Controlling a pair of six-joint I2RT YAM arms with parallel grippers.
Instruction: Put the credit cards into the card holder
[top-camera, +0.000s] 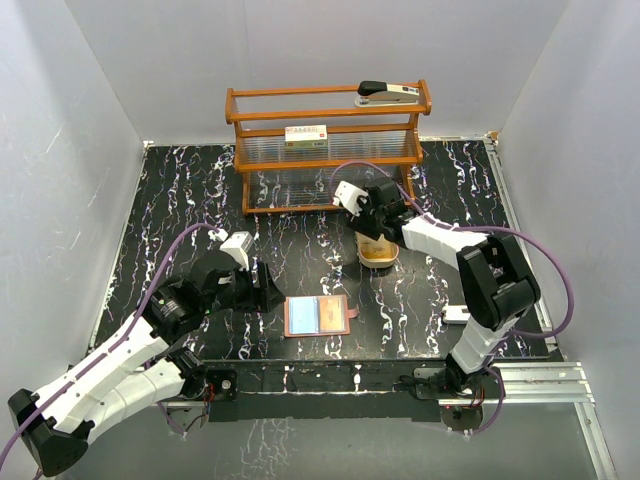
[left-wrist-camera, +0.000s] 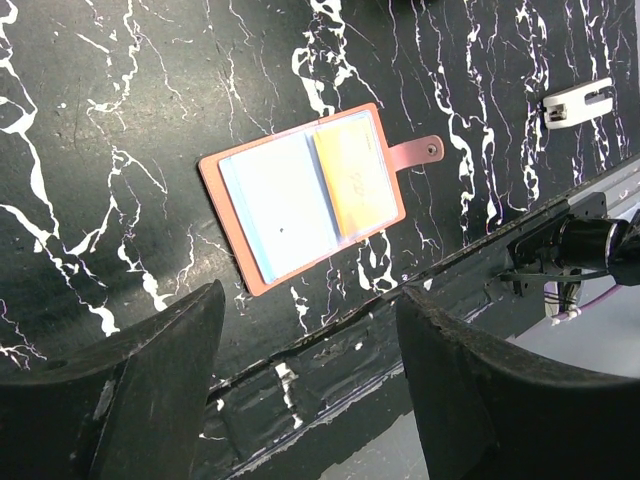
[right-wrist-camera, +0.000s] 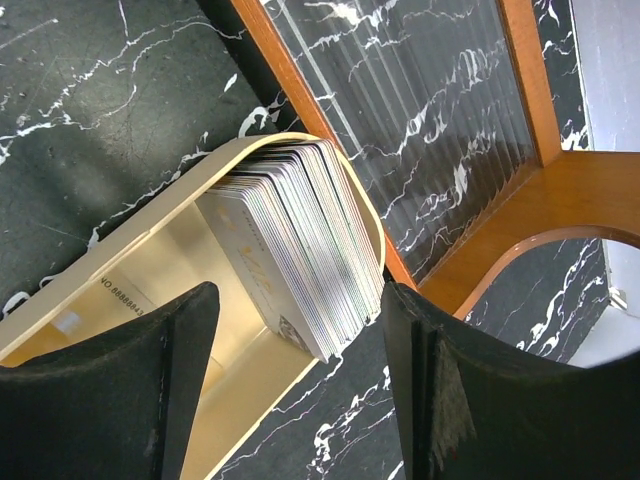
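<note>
The open card holder (left-wrist-camera: 284, 203) lies flat on the table, its sleeves showing blue and yellow. A stack of cards (right-wrist-camera: 290, 250) stands on edge at one end of a cream box (right-wrist-camera: 140, 245) beside the wooden rack's lower edge. My right gripper is open just over that box, with the stack ahead between its fingertips in view. My left gripper (top-camera: 260, 290) is open above the table to the left of the holder, nothing between its fingers.
The wooden rack (top-camera: 320, 160) stands at the back, holding a stapler (top-camera: 387, 93) and a small box (top-camera: 305, 136). A white object (left-wrist-camera: 577, 105) lies at the right of the table. The left part of the table is clear.
</note>
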